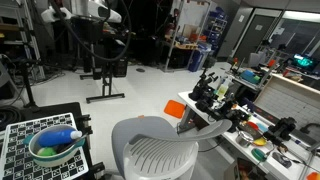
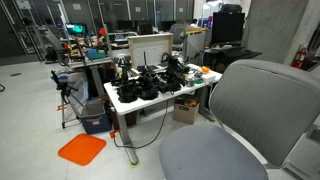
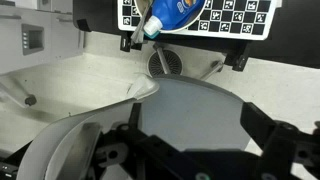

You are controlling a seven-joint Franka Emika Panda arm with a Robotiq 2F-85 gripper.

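My gripper stands open in the wrist view, its dark fingers wide apart at the bottom with nothing between them. Beneath it shows the grey surface of an office chair (image 3: 195,108), well below the fingers. At the top edge lies a checkered board (image 3: 245,18), and a blue bottle (image 3: 175,12) with a white tip is partly cut off there. In exterior view 1 a bowl (image 1: 62,158) sits on that board, holding a blue thing and other items hard to make out. The arm (image 1: 88,12) hangs at the upper left, clear of the bowl.
The grey chair (image 1: 160,150) stands beside the board's table, its backrest (image 2: 270,100) large in exterior view 2. A white table (image 2: 150,103) crowded with black gear is farther off. An orange mat (image 2: 82,149) lies on open floor.
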